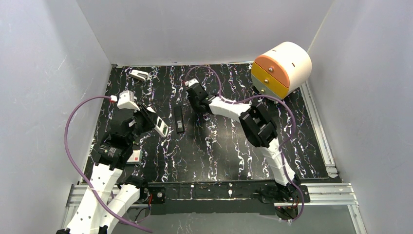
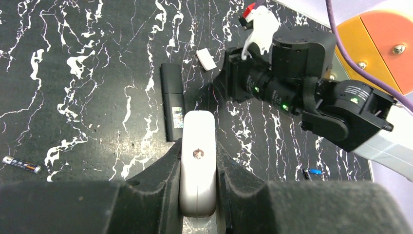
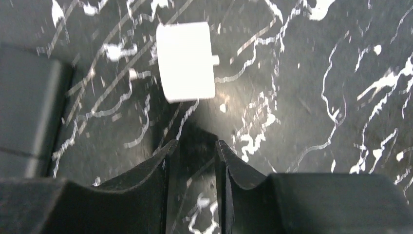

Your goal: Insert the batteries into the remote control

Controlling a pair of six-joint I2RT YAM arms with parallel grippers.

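Observation:
My left gripper [image 1: 148, 117] is shut on a white remote [image 2: 197, 170], which points toward the table's middle. Beside it lies a long black remote [image 1: 179, 120], also seen in the left wrist view [image 2: 171, 97]. My right gripper hangs low over the bare table, fingers slightly apart with nothing between them. Just beyond its tips lies a small white rectangular piece [image 3: 186, 62], probably a cover. A loose battery [image 2: 21, 164] lies at the left in the left wrist view.
A rounded cabinet with coloured drawers [image 1: 280, 70] stands at back right. A white object [image 1: 139, 75] lies at back left and a white box [image 1: 134, 156] near the front left. The front middle of the table is clear.

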